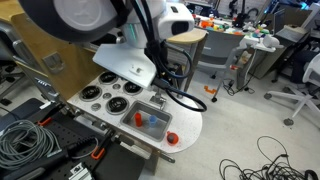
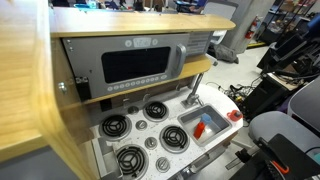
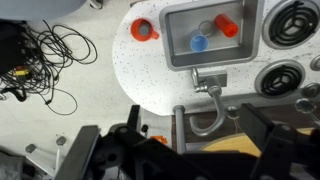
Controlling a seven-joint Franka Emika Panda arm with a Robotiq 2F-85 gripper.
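My gripper stands open high above the toy kitchen counter, its dark fingers spread with nothing between them in the wrist view. Below it, the grey sink (image 3: 180, 55) holds a red cylinder (image 3: 227, 25) and a blue cup (image 3: 199, 43). A red mug (image 3: 143, 30) sits on the white counter beside the sink. In exterior view 2 the red cylinder (image 1: 138, 119) and red mug (image 1: 172, 138) both show, and the gripper is out of view.
A curved faucet (image 3: 214, 95) rises behind the sink. Black burners (image 2: 131, 158) cover the counter's left part, with a microwave (image 2: 137, 65) and wooden shelf (image 2: 150, 22) behind. The counter right of the sink is mostly bare. Black cables (image 1: 255, 170) lie on the floor.
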